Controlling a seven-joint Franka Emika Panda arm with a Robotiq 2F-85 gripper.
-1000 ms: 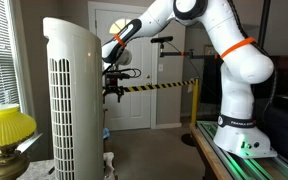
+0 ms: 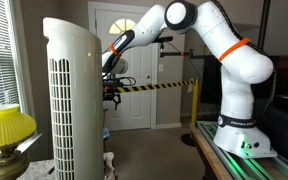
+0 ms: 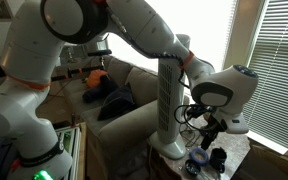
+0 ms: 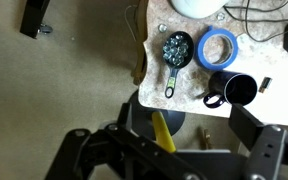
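Observation:
My gripper is open, its dark fingers wide apart at the bottom of the wrist view with nothing held between them. Ahead of it, on a light tabletop [image 4: 189, 98], lie a small black pan [image 4: 177, 47] with its handle towards the gripper, a blue tape roll [image 4: 212, 35] and a black mug [image 4: 234, 88]. In exterior view 2, the gripper [image 3: 206, 130] hangs above this group; the tape roll [image 3: 199, 155] and mug [image 3: 218, 158] show below it. Exterior view 1 has the gripper [image 2: 112, 93] partly behind the tall white tower.
A tall white slatted tower [image 2: 74, 100] stands close to the arm, its round base on the table. Cables [image 4: 259, 18] lie beyond the tape. A yellow post [image 4: 162, 131] rises off the table edge. A yellow lamp [image 2: 6, 127] stands by the window.
The arm and gripper have come down slightly behind the tower in exterior view 1. Everything else there looks unmoved.

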